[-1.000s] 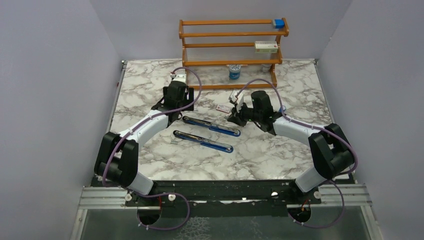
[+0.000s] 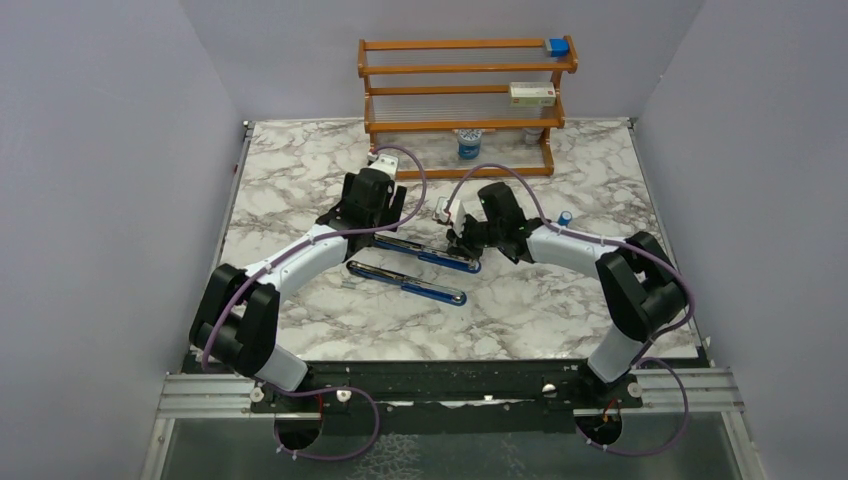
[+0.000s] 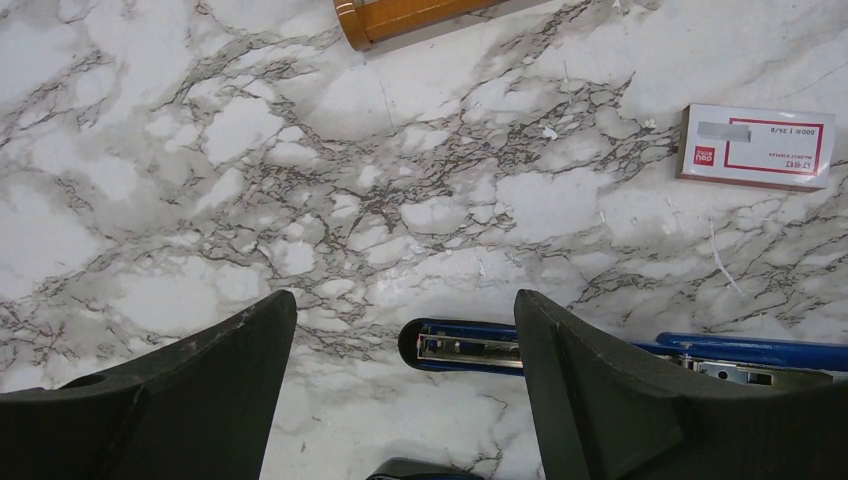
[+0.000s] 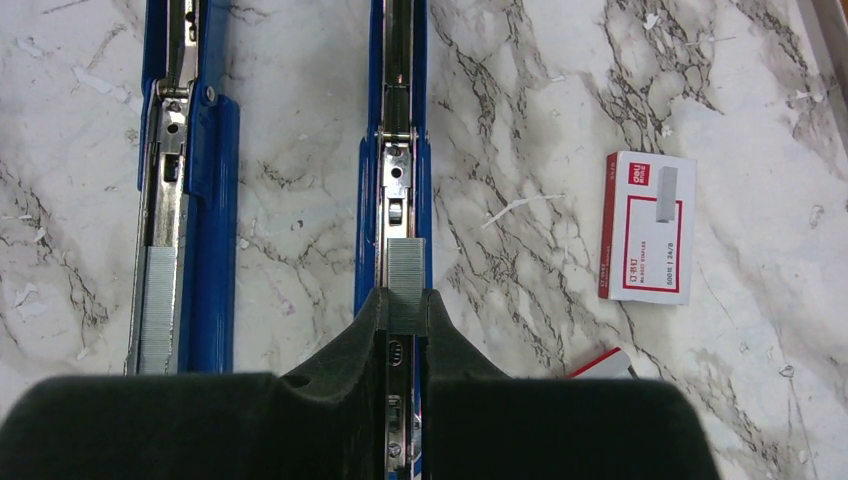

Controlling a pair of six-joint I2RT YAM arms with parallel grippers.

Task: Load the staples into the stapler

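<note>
Two long blue staplers lie opened out flat on the marble table: the far one and the near one. My right gripper is shut on a grey strip of staples, lined up over the far stapler's metal channel. Whether the strip touches the channel I cannot tell. A strip of staples sits in the near stapler's channel. My left gripper stands open over the far stapler's left end, nothing held between its fingers.
A white and red staple box lies behind the far stapler, and part of another red and white object shows beside my right gripper. A wooden rack stands at the back. The table front is clear.
My right gripper has moved left and toward the front, onto the far stapler's right part. The left gripper has moved right and frontward, over that stapler's left end. Both staplers stay in place.
</note>
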